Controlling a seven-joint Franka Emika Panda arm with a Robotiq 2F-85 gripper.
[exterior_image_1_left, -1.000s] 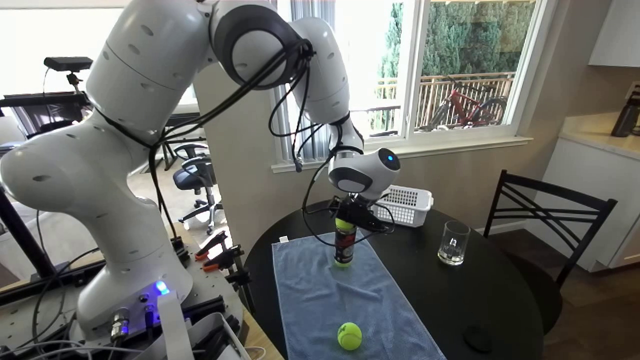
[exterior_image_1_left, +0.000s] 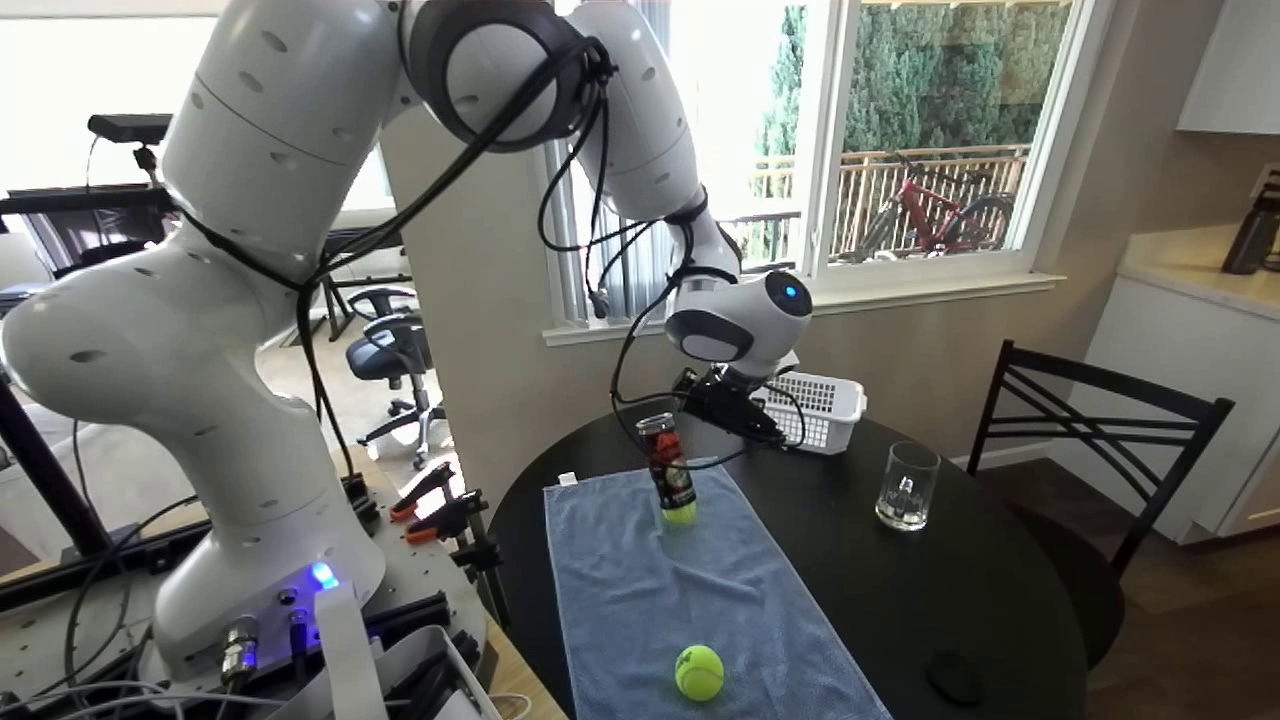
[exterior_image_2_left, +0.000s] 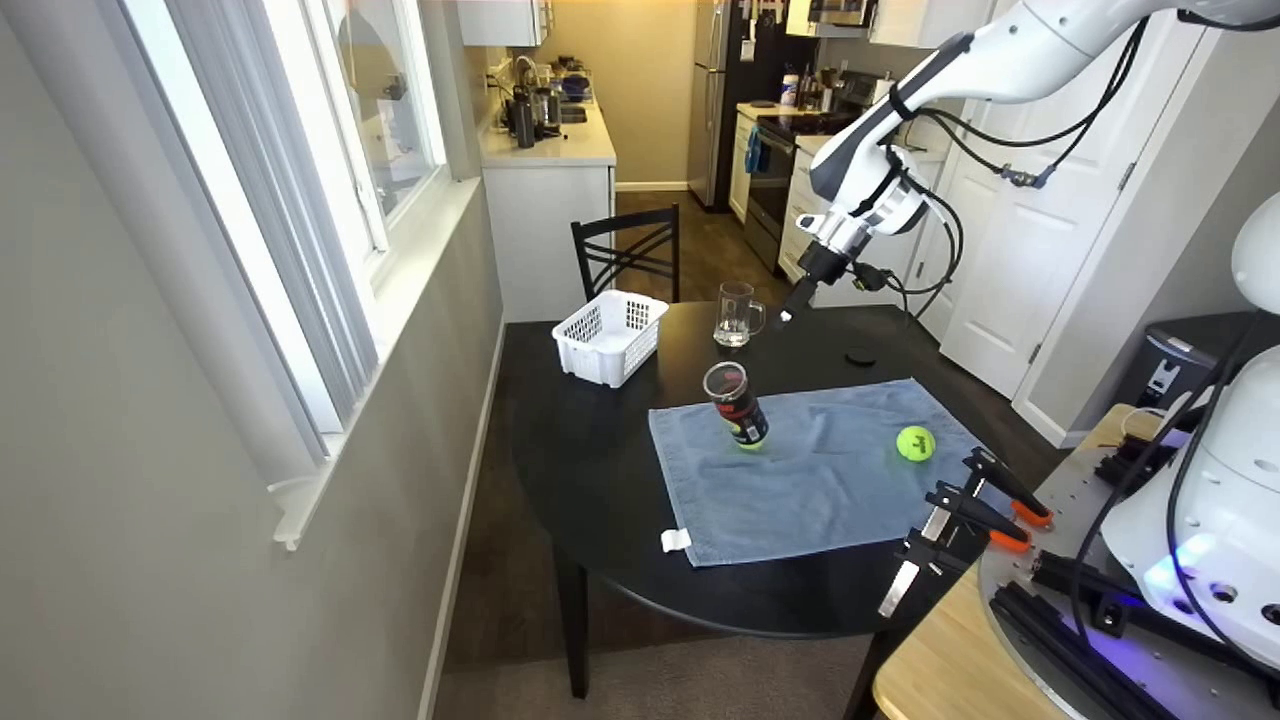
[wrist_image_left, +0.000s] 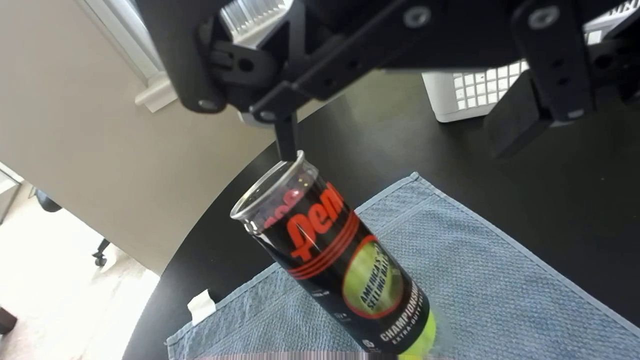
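The clear Penn tennis ball can (wrist_image_left: 336, 264) leans at a tilt over the blue towel, its open rim (wrist_image_left: 264, 189) pointing up toward my gripper. Yellow-green shows at its bottom, and its upper end looks empty of balls. My gripper is open above the can with nothing between its fingers; in the wrist view one fingertip (wrist_image_left: 286, 139) overlaps the rim, and whether they touch I cannot tell. A loose tennis ball (exterior_image_1_left: 698, 673) rests on the towel (exterior_image_1_left: 672, 588), well away from the can.
A white basket (exterior_image_2_left: 609, 336) and a glass mug (exterior_image_2_left: 734, 314) stand on the black table beyond the towel. A small dark disc (exterior_image_2_left: 860, 358) lies near the mug. Clamps (exterior_image_2_left: 960, 516) grip the table edge by the robot base. A chair (exterior_image_1_left: 1098, 432) stands at the far side.
A second ago the can stood upright with yellow-green at its top beside my gripper. Now it tilts, that colour is gone from its top, and the gripper has shifted slightly up and right.
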